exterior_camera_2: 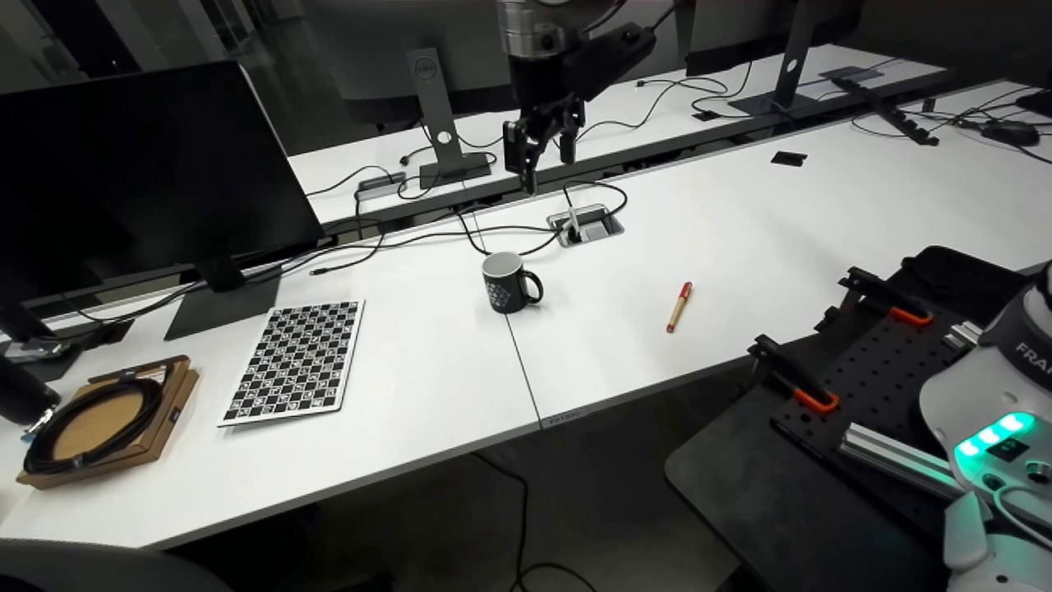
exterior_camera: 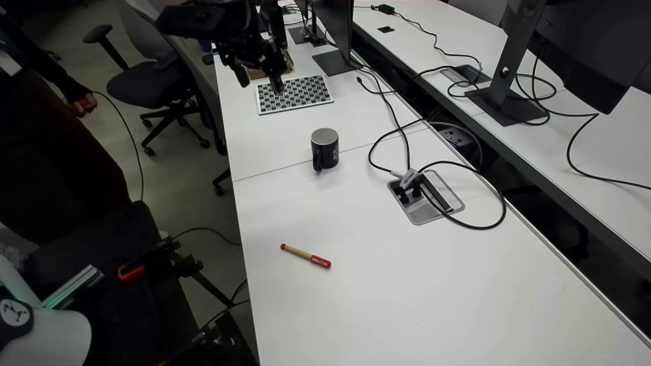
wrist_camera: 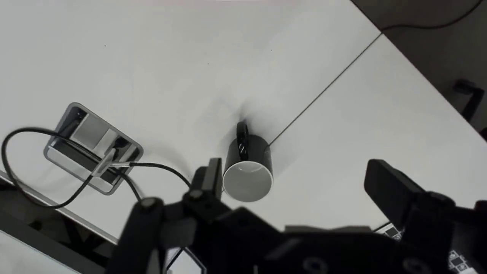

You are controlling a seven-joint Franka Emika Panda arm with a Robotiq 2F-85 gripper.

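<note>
A black mug (exterior_camera: 326, 152) with a grey inside stands upright on the white table, beside the seam, its handle facing right in exterior view 2. My gripper (exterior_camera_2: 548, 168) is open and raised well above the table, nothing held. In the wrist view the mug (wrist_camera: 255, 150) shows below and between the widely parted fingertips, closer to the left finger (wrist_camera: 211, 176). A wooden marker with red ends (exterior_camera: 305, 255) lies flat on the table, apart from the mug; in exterior view 2 the marker (exterior_camera_2: 680, 307) is to the mug's right.
A checkered board (exterior_camera_2: 296, 360) lies left of the mug in exterior view 2, with a cardboard box (exterior_camera_2: 158, 424) holding a coiled cable beyond it. Cables loop around the table's socket recess (exterior_camera: 427, 213). Monitors line the back. Table around the marker is clear.
</note>
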